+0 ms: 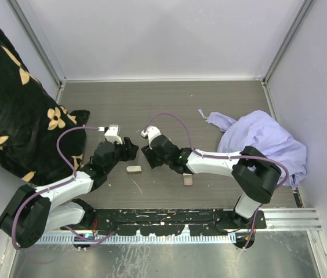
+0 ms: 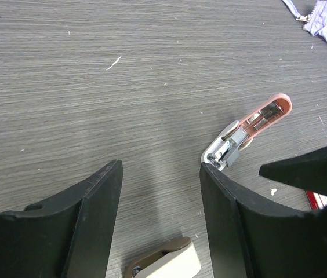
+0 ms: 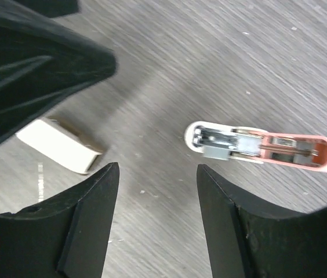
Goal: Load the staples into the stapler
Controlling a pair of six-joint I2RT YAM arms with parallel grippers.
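The stapler [image 2: 247, 130], white and salmon pink, lies opened on the table, its metal insides facing up. In the right wrist view the stapler [image 3: 265, 147] is beyond and to the right of the fingertips. A small white block with a brown side [image 1: 134, 169] lies apart from it, near the front of both grippers; this white block [image 3: 59, 145] also shows at left in the right wrist view. My left gripper is open, nothing between its fingers. Facing it, my right gripper is open and empty too. Loose staples cannot be made out.
A small pale box [image 1: 188, 180] sits in front of the right forearm; a red-edged white item [image 2: 321, 200] shows at the left wrist view's right edge. A lilac pouch [image 1: 262, 145] lies at right, a dark flowered cloth [image 1: 36, 98] at left. The table's back is clear.
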